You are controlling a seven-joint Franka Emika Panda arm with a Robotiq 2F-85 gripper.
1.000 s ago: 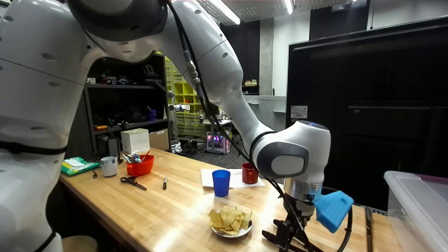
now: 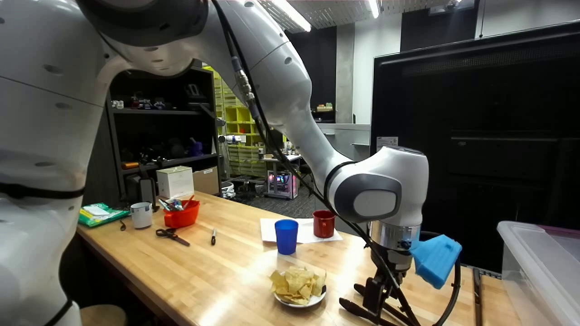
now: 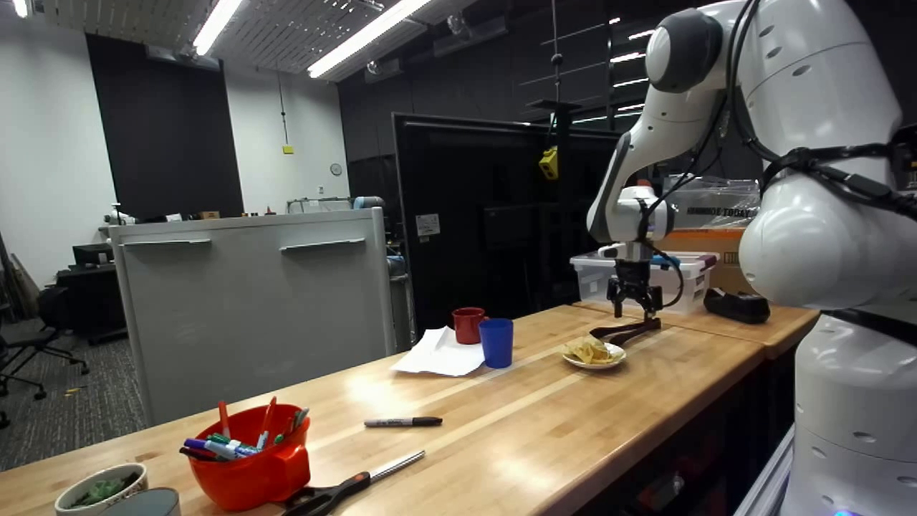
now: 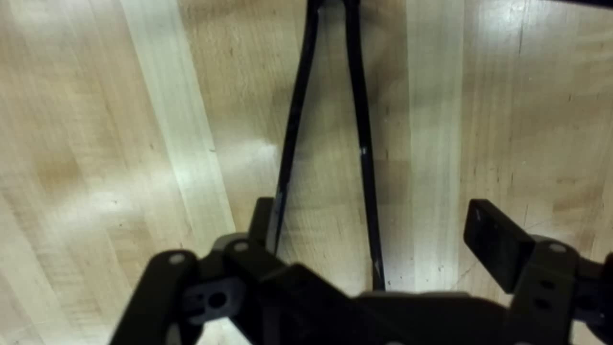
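Observation:
Black tongs (image 4: pixel 362 135) lie on the wooden table, their two long arms spread in a narrow V in the wrist view. My gripper is open above them, its fingers wide apart. One tongs arm passes close beside the left finger (image 4: pixel 261 221); whether they touch I cannot tell. The right finger (image 4: pixel 497 244) stands well clear. In exterior view 2, my gripper (image 3: pixel 636 302) hangs just over the tongs (image 3: pixel 623 332). A white plate (image 3: pixel 593 365) of yellow chips (image 3: pixel 589 349) sits beside the tongs.
A blue cup (image 2: pixel 286 237) and a red mug (image 2: pixel 324 223) stand near white paper (image 2: pixel 269 230). Farther off are a red pen holder (image 2: pixel 182 217), scissors (image 2: pixel 172 236) and a marker (image 2: pixel 213 237). A clear plastic bin (image 2: pixel 535 271) stands right of the arm.
My arm's wrist and gripper have risen a little and shifted slightly right in exterior view 1. The tongs' visible end, the plate and the cups have stayed put.

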